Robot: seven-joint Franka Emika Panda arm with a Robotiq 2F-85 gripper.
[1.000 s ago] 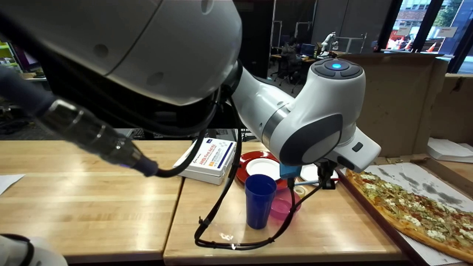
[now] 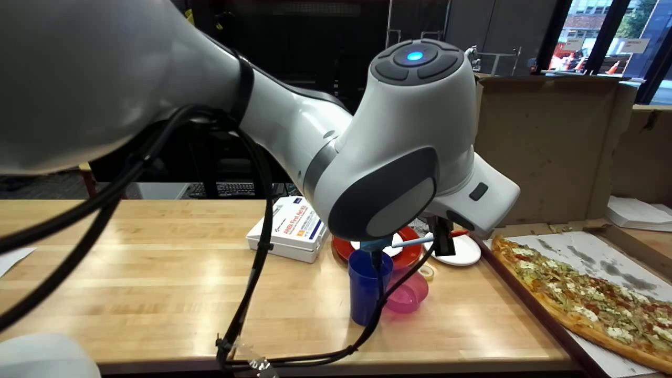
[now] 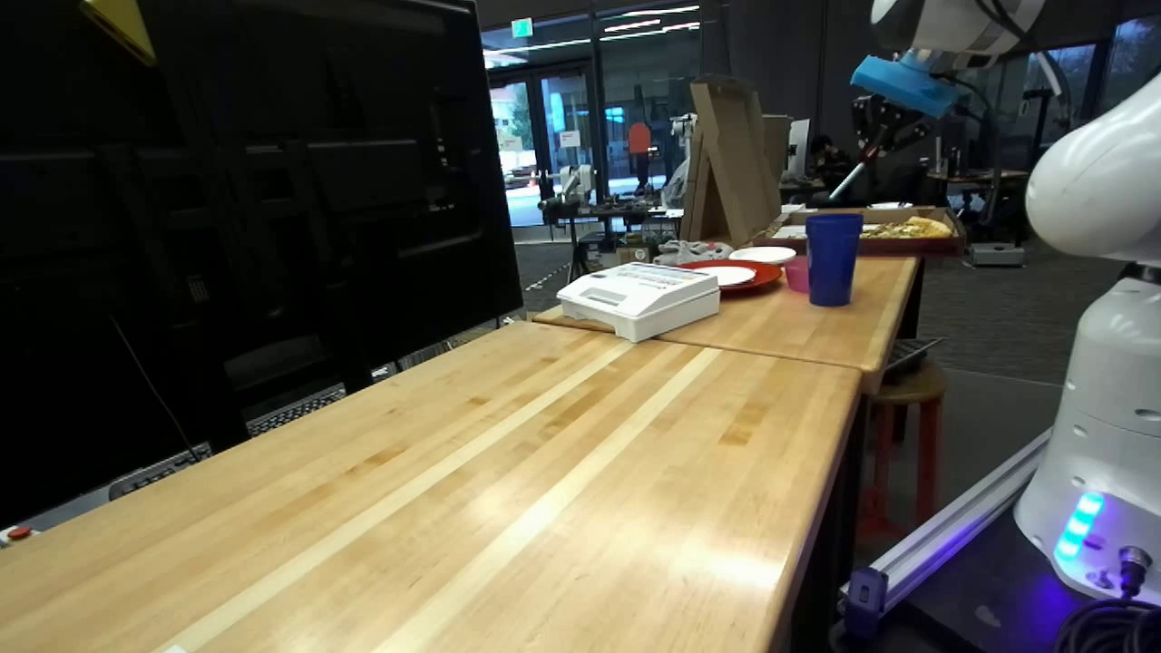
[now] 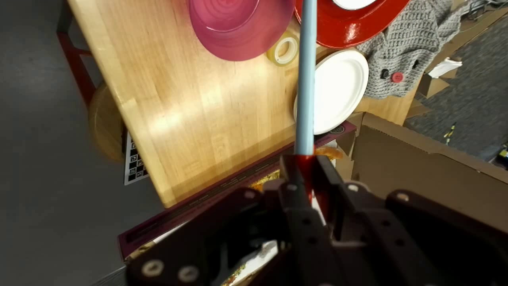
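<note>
A slim stick point(image 4: 306, 81), pale blue with a red end, is held across the fingers of my gripper, which is shut on its red part. In the wrist view the pale blue length runs up and out of the frame. From the first exterior view, my gripper point(image 2: 443, 236) hangs over the right part of the table, with the stick's blue part point(image 2: 412, 242) pointing left and its red end point(image 2: 460, 233) right. The second exterior view shows my gripper point(image 3: 883, 131) well above table height, the stick point(image 3: 846, 180) slanting down from it.
A blue cup point(image 2: 365, 296) stands upright beside a pink bowl point(image 2: 406, 296). Behind them are a red plate point(image 3: 751, 281), a white plate point(image 4: 335, 90), a tape roll point(image 4: 284, 50) and a first aid kit point(image 2: 290, 228). An open pizza box point(image 2: 529, 296) lies right. The left table is clear.
In the first exterior view, my arm and gripper have shifted left and a little up, carrying the stick along. The cup, bowl and plates have stayed where they were.
</note>
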